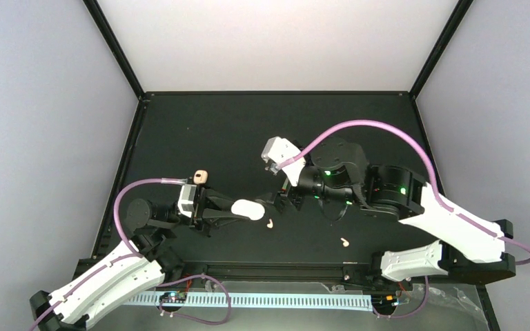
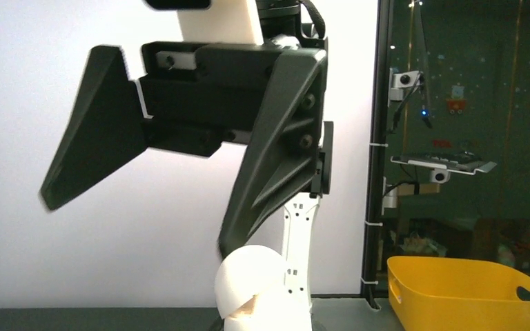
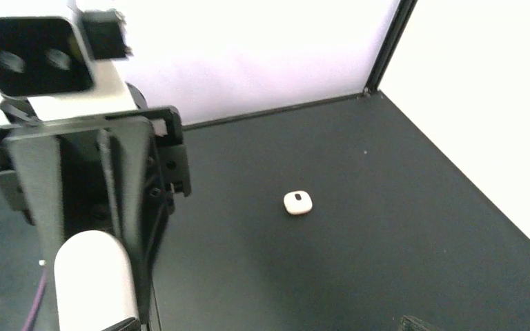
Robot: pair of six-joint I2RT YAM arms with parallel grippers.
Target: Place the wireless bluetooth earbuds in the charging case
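Observation:
The white charging case (image 1: 248,209) is clamped in my left gripper (image 1: 237,209), raised at mid-table. In the left wrist view, the rounded lid of the case (image 2: 250,276) shows at the bottom, with a small beige patch beneath it; I cannot tell how far the lid is raised. My right gripper stands open just beyond the case, one fingertip overlapping the lid's top edge; contact cannot be told. One pale earbud (image 1: 270,224) lies on the table just right of the case, another earbud (image 1: 345,243) farther right.
A small whitish block with a dark spot (image 3: 297,202) sits on the black table, behind the left gripper in the top view. The back of the table (image 1: 248,124) is clear. Outside stands a yellow basket (image 2: 469,307).

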